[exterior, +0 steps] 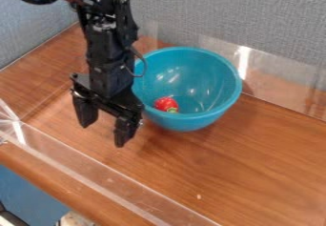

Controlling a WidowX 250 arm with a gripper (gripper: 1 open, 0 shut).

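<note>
My black gripper (103, 123) hangs low over the wooden table at the left of the bowl, its fingers open with nothing visible between them. A teal bowl (207, 72) sits just to its right, and a small red object (166, 105), which looks like a strawberry, lies inside it. The arm partly hides the bowl's left side.
The wooden table (254, 173) is clear to the right and front. Clear low walls run along the back and the front left edge, with grey padded walls behind.
</note>
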